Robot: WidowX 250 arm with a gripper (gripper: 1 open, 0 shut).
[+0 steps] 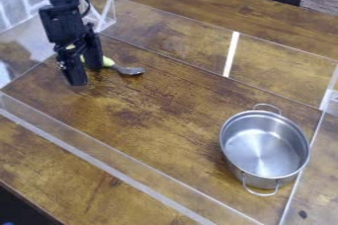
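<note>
The black robot gripper (pixel 74 69) is low over the wooden table at the upper left, its body covering part of a pale yellow-green object (pixel 103 63). A grey spoon-like piece (pixel 128 70) lies just right of that object. Whether the fingers hold anything is hidden. A steel pot (pixel 263 145) with two wire handles stands at the lower right.
The middle and lower left of the wooden table (pixel 145 130) are bare. Clear strips or panels border the work area, and a pale wall is at the top left.
</note>
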